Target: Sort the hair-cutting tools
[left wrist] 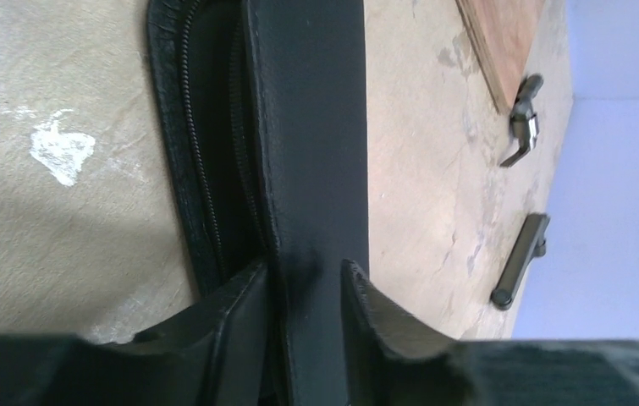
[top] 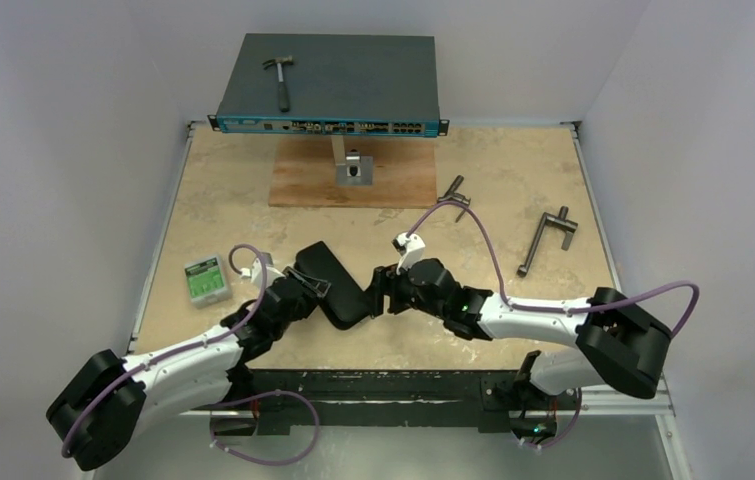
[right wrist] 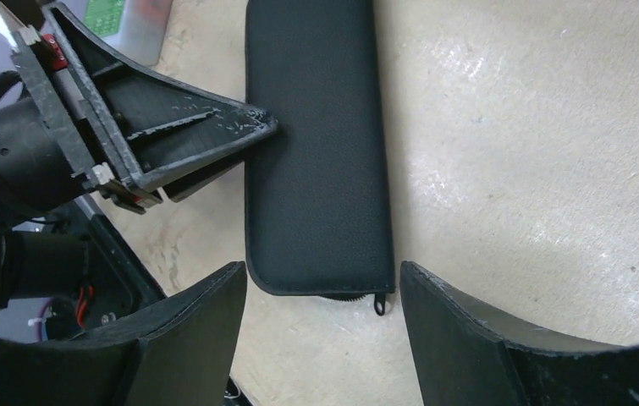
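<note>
A long black zippered case (top: 333,285) lies slanted on the table between both arms. In the left wrist view, the case (left wrist: 311,144) shows a gap along its zipper (left wrist: 197,144). My left gripper (top: 320,284) is at the case's left long side, its fingers apart, with a fingertip (right wrist: 256,125) over the edge; whether it touches is unclear. My right gripper stands open at the case's near right end, one finger to each side of that end. A small zipper pull (right wrist: 380,304) hangs there. Any tools inside are hidden.
A clear box with green contents (top: 207,280) sits at the left. Metal brackets (top: 550,235) lie to the right. At the back, a rack unit (top: 353,80) carrying a hammer (top: 281,85) stands above a wooden board (top: 293,180). Table right of the case is mostly clear.
</note>
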